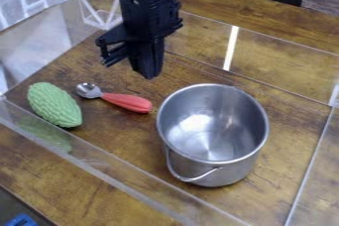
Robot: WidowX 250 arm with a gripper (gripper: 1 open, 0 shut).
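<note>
The black gripper (131, 54) hangs in the upper middle over the wooden table, its fingers above the red-handled spoon (126, 102); whether they are apart or closed is hard to tell. A green textured vegetable (55, 104) lies at the left. A steel pot (212, 136) with a wire handle stands at the right front of the spoon.
Clear plastic walls border the work area (279, 61), including along the front left and right side. The wood behind the pot is bare apart from a white strip.
</note>
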